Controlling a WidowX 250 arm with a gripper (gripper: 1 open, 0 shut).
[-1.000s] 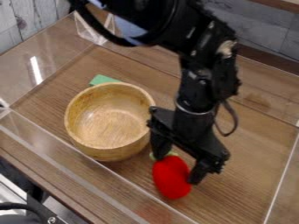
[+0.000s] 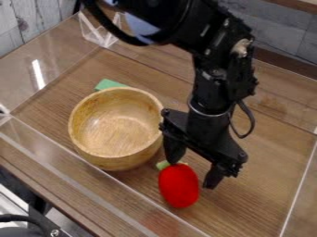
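Note:
The black gripper is over the right-middle of the wooden table, its fingers pointing down and spread apart just behind a red object. A small pale green piece shows beside the red object, partly hidden. Whether anything is between the fingers is hard to see.
A tan bowl sits left of the gripper. A green block lies behind it. The table is bare at the right and far left.
Since a second ago the gripper has risen slightly from around the red object to behind it.

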